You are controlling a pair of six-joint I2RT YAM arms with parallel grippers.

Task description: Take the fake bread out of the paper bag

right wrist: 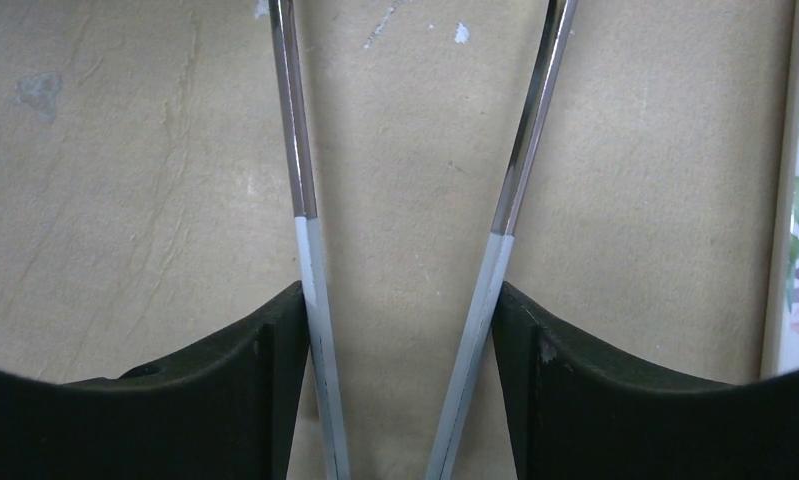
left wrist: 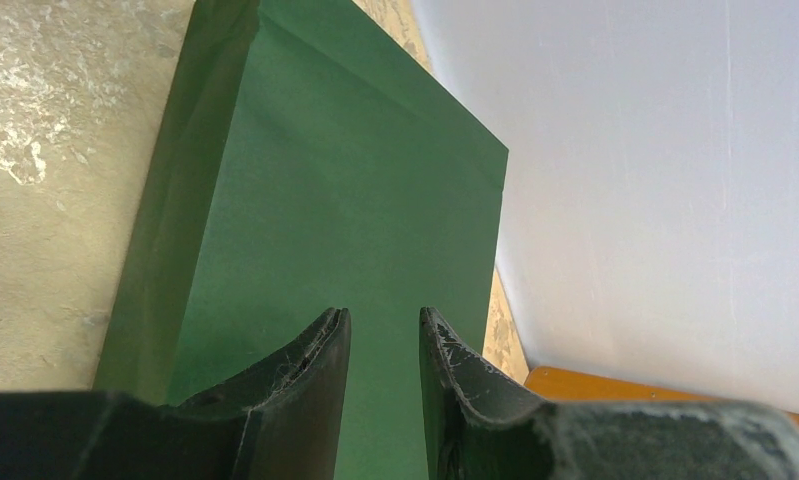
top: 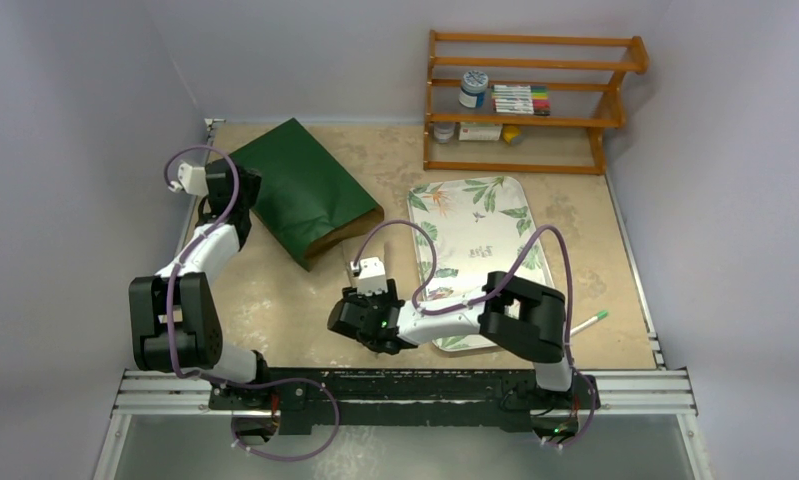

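A green paper bag [top: 305,190] lies on its side at the back left, its brown-edged mouth facing the front right; no bread shows, and the inside is hidden. My left gripper is over the bag's far end, fingers apart with only green paper beneath. My right gripper is low in front of the bag's mouth. It stands part open, with a pair of long thin metal tongs held between its fingers, and bare table between the tongs' two arms.
A tray [top: 475,230] with leaf print lies right of the bag. A wooden rack [top: 605,120] with jars and markers stands at the back right. A green pen [top: 588,323] lies at the right. Walls enclose the left and back.
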